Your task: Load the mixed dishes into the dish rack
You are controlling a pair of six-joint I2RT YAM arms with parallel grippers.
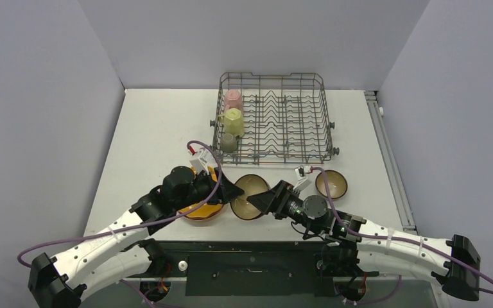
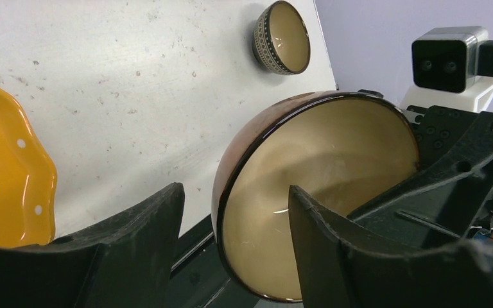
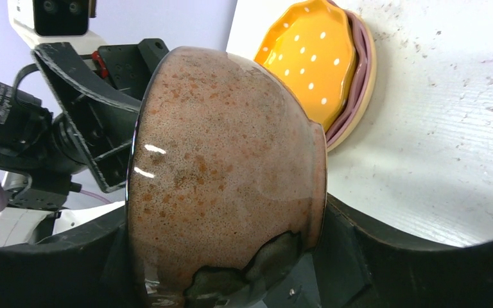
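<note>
A brown bowl with a cream inside [image 1: 250, 186] stands tilted between my two grippers in the top view. My right gripper [image 1: 250, 201] is shut on it, one finger across the inside and the other behind, as the left wrist view shows. My left gripper is open; the bowl's rim passes between its spread fingers with gaps showing. In the right wrist view the bowl's speckled outside [image 3: 224, 147] fills the space between the fingers. The dish rack [image 1: 285, 122] holds a pink cup [image 1: 233, 99], a yellow-green cup [image 1: 233, 122] and a grey cup [image 1: 228, 143] along its left side.
Under my left arm lies a stack topped by a yellow-orange dotted plate [image 3: 311, 58], a mauve dish beneath it. A smaller patterned bowl [image 1: 332, 184] rests on the table at right. The rack's middle and right side are empty.
</note>
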